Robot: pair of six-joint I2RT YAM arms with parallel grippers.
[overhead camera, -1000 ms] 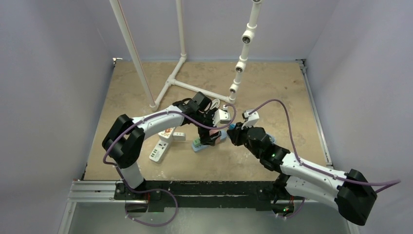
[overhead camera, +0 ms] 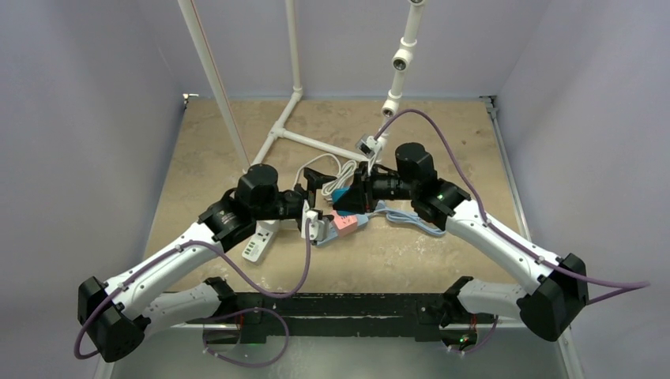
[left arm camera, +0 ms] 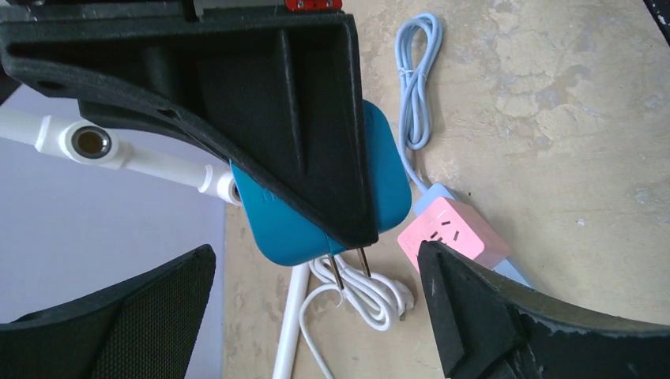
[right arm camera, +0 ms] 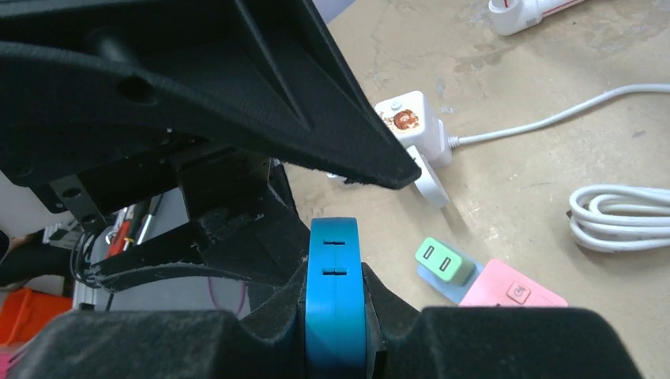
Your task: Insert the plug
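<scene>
A blue plug (left arm camera: 387, 181) with two metal prongs pointing down is in my right gripper, whose fingers are around it, above the middle of the table. My left gripper stands open just beside it, nothing between its fingertips. Below lies a light-blue power strip carrying a pink socket block and, in the right wrist view, a green block (right arm camera: 446, 260).
A white power strip (overhead camera: 257, 246) lies at the left. Coiled white cable (right arm camera: 616, 217) and coiled blue cable (left arm camera: 415, 79) lie on the table. White pipe framework (overhead camera: 316, 144) stands at the back.
Both arms have shifted: my right gripper has brought the blue plug up and left, and my left gripper has turned to face it. The two grippers are now close together.
</scene>
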